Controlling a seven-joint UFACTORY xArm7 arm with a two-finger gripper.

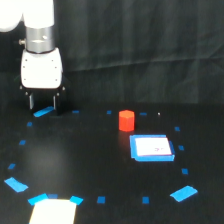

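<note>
My gripper hangs at the upper left, pointing down. Its two thin fingers stand apart, and nothing shows between them. A small red block sits on the black table right of the middle, well away from the gripper. Just below and to the right of the block lies a flat white rectangle with a blue border. Block and rectangle look separate.
Bits of blue tape and small blue squares mark the black table. A pale, bright square is cut off by the bottom edge. Dark curtain hangs behind. The table's middle left is clear.
</note>
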